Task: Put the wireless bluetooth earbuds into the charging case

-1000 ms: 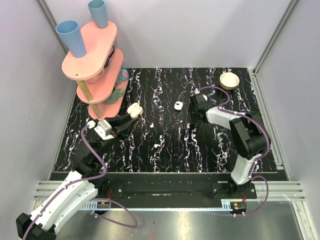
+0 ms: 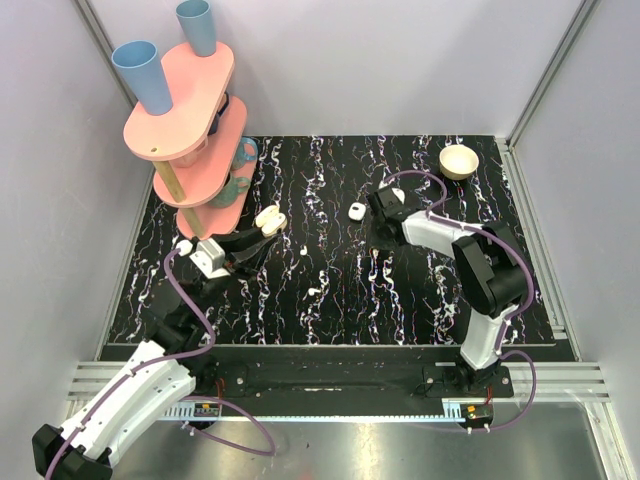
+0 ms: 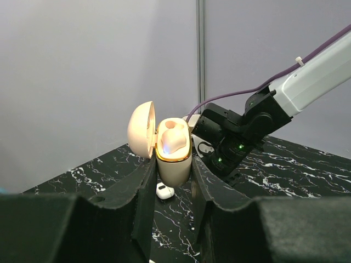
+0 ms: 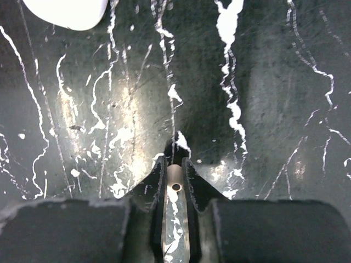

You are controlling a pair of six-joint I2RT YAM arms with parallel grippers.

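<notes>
My left gripper [image 2: 262,240] holds the open white charging case [image 3: 173,159] upright, lid tilted up; one earbud-like piece shows inside it in the left wrist view. My right gripper is low over the marble table, pointing down, with a small pale cylindrical piece [image 4: 175,178], likely an earbud stem, between its fingertips; whether it is gripped is unclear. Small white pieces [image 2: 313,291] lie on the table's middle left.
A white mouse-like object [image 2: 357,211] lies at the back middle, a cream bowl [image 2: 458,160] at back right. A pink shelf [image 2: 170,120] with blue cups stands at left. The front middle of the table [image 2: 340,320] is mostly clear.
My right gripper has shifted slightly left over the table. The left gripper and case look unchanged.
</notes>
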